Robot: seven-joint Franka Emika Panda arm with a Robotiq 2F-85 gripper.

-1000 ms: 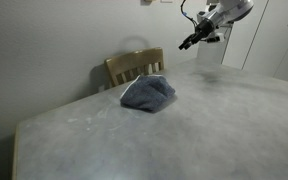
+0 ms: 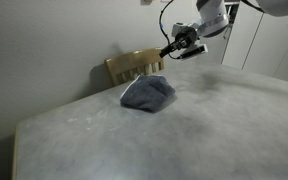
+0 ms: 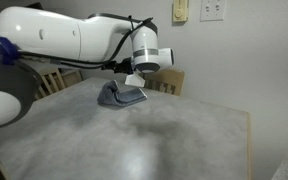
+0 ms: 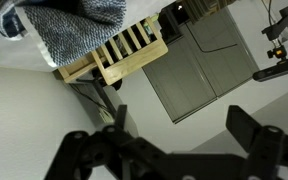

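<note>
A bunched grey-blue cloth (image 2: 147,93) with a pale edge lies on the grey table (image 2: 94,135), near the edge by the chair. It shows beyond the arm as a crumpled cloth (image 3: 121,94) in exterior view 2, and in the wrist view the cloth (image 4: 79,30) fills part of the upper left. My gripper is open, its dark fingers (image 4: 122,118) wide apart with nothing between them. In exterior view 1 the gripper (image 2: 174,50) hangs above the table, behind and to the right of the cloth, apart from it.
A wooden chair (image 2: 134,65) stands against the table edge just behind the cloth, its slatted back rising above the tabletop. A second wooden chair (image 3: 166,80) shows in exterior view 2. Most of the tabletop is bare.
In exterior view 1 my gripper has moved left and slightly down, nearer to the cloth. Cloth and chair stay where they were.
</note>
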